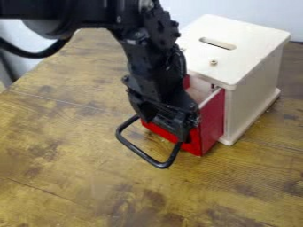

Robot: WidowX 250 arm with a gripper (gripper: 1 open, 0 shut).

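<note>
The black gripper (166,120) hangs low in the middle of the view, in front of a pale wooden box (246,71) that has a slot in its top. A red-fronted part (211,124), with a pale inner compartment, stands out at the box's front, partly hidden behind the gripper. A black loop (142,152) sticks out low beside the gripper, toward the near left. Whether the fingers are open or shut, and whether they touch the red part, is hidden.
The wooden table (66,155) is clear on the left and in front. A white wall stands behind the box, and a black cable arcs at the upper left.
</note>
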